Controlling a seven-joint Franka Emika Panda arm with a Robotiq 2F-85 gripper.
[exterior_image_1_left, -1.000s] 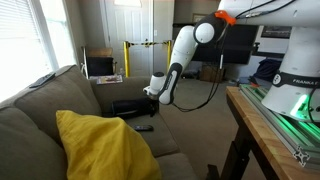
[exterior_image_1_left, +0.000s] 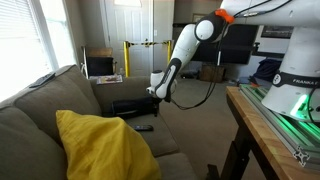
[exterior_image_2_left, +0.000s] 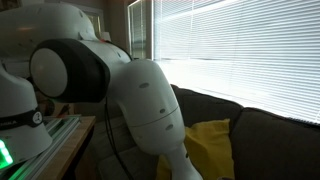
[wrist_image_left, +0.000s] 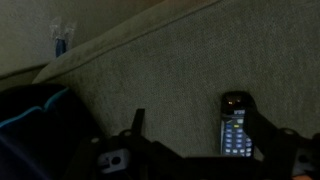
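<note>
A dark remote control (wrist_image_left: 237, 128) with rows of light buttons lies on the grey sofa seat (wrist_image_left: 165, 75), right of centre in the wrist view. My gripper is open above the seat, with bare fabric showing between its fingers. The remote is close beside the right finger, which overlaps its edge in this view. In the first exterior view the remote (exterior_image_1_left: 144, 127) is a small dark shape on the seat, nearer the camera than my gripper (exterior_image_1_left: 156, 99). The second exterior view shows the arm (exterior_image_2_left: 150, 105) but hides the gripper.
A yellow cloth or pillow (exterior_image_1_left: 100, 145) covers the near part of the sofa. A black item (exterior_image_1_left: 132, 107) lies by the gripper; a dark blue-striped item (wrist_image_left: 40, 130) shows at lower left in the wrist view. A wooden table (exterior_image_1_left: 262, 130) stands at right.
</note>
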